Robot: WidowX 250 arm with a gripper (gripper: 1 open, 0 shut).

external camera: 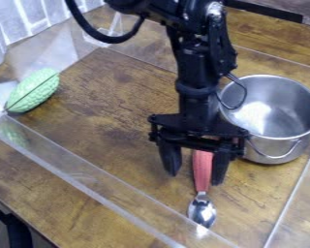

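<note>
My black gripper (pixel 194 167) is low over the table, its two fingers apart on either side of the red handle of a spoon (pixel 201 171). The spoon's metal bowl points toward the front edge. Whether the fingertips touch the handle is hard to tell. A steel pot (pixel 271 102) stands just right of the gripper, partly behind it.
A pale green object (pixel 34 89) lies at the left, behind a clear plastic edge. Transparent panels run along the left front and right. The wooden table (pixel 86 131) is bare left of the gripper.
</note>
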